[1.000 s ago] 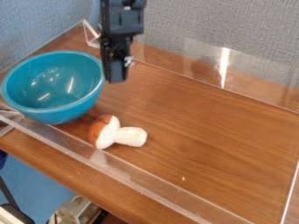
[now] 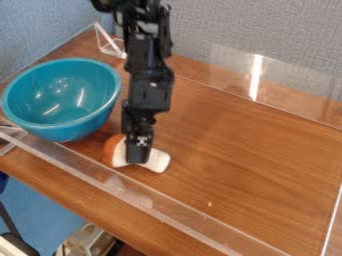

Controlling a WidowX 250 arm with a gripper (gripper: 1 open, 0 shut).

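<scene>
The black gripper [image 2: 138, 150] has come down over the toy mushroom, its fingertips at the mushroom's middle; how far its fingers are apart is hard to tell. The mushroom's orange-and-white cap [image 2: 115, 151] shows to the left of the fingers and its pale stem [image 2: 156, 163] to the right, lying on its side on the wooden table [image 2: 246, 170].
A teal bowl [image 2: 59, 92] stands at the left, close beside the gripper. Clear low walls edge the table at the front and back. The right half of the table is bare.
The arm has descended from above the back of the table, beside the bowl's upper rim, onto the mushroom. The mushroom and bowl look unmoved.
</scene>
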